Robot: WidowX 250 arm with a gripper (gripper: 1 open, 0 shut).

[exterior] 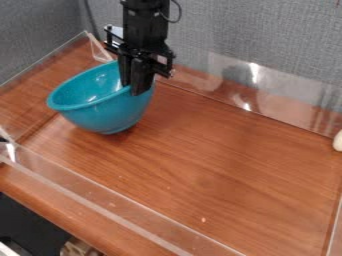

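Observation:
A turquoise bowl [94, 105] sits tilted on the wooden table [214, 190] at the upper left, its right rim raised in the camera view. The black gripper [134, 80] comes down from the top over the bowl's right rim, its fingertips at or just inside that rim. Whether the fingers are closed on the rim cannot be made out.
Clear plastic walls edge the table, with grey walls behind. A small white object [337, 142] is at the right edge. The centre and right of the table are bare.

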